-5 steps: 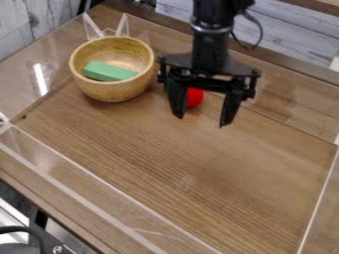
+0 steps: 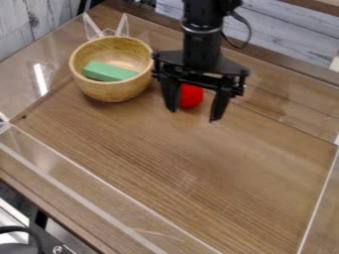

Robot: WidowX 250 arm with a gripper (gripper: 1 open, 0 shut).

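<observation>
My black gripper (image 2: 199, 94) hangs from the top centre over the wooden table, its two fingers spread apart and pointing down. Just behind it sits a red round object (image 2: 189, 96), partly hidden by the gripper. To the left stands a pale wooden bowl (image 2: 130, 81) with a green block (image 2: 109, 71) lying in it. I cannot see anything held between the fingers.
The front and right of the table (image 2: 199, 189) are bare. A pale wall runs along the back and left edges. A black cable lies at the lower left corner.
My gripper has moved a little back and slightly left over the last second. The bowl and green block stay in place.
</observation>
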